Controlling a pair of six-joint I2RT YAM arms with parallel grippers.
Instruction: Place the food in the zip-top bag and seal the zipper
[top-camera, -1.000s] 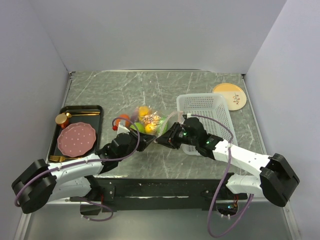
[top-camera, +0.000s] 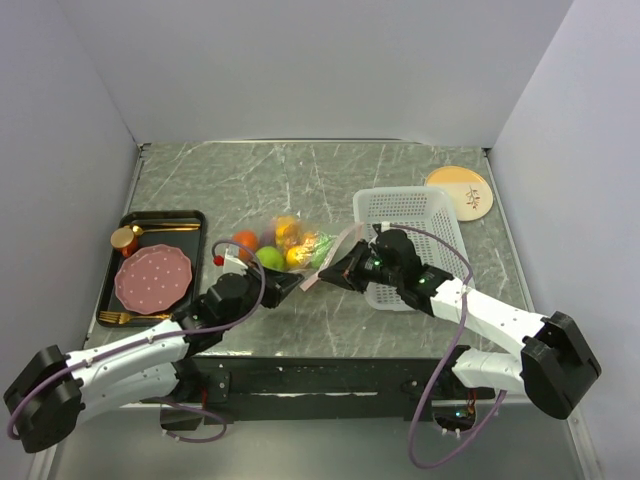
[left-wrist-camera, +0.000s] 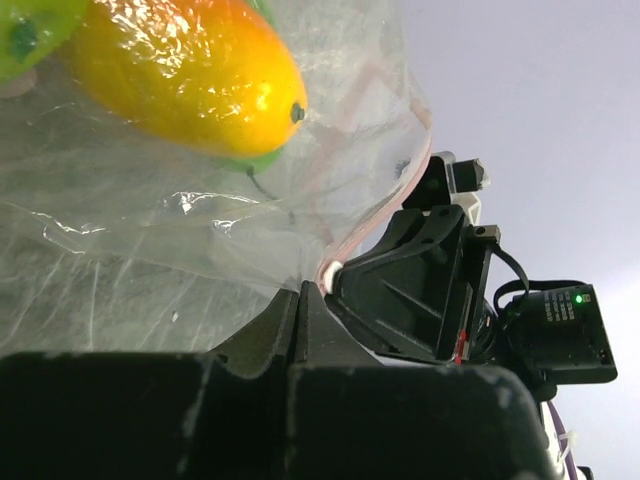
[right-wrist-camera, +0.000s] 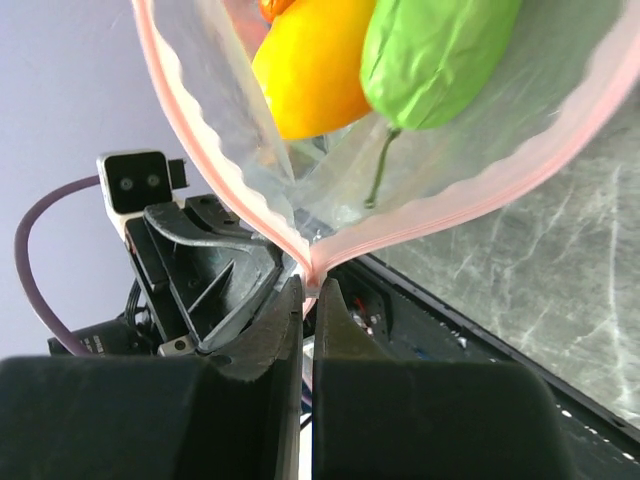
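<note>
The clear zip top bag (top-camera: 336, 240) lies in the middle of the table, its pink-edged mouth (right-wrist-camera: 452, 207) gaping in the right wrist view. Inside are an orange-yellow fruit (left-wrist-camera: 195, 75), a green pepper-like piece (right-wrist-camera: 430, 60) and several other foods. My right gripper is shut on the near corner of the pink zipper edge. Just left of that corner, my left gripper is shut, its tips against the lower side of the bag film; whether any film is pinched there I cannot tell.
A white basket (top-camera: 455, 232) stands behind the right arm, with a round yellow-and-cream board (top-camera: 468, 190) beyond it. At left lies a black tray (top-camera: 196, 222) bearing a pink plate (top-camera: 152, 280), a cup and gold cutlery. The table's back middle is clear.
My left gripper has drawn back slightly to the left and toward the front. The right gripper has shifted slightly right, and the pink bag edge now shows between the two grippers.
</note>
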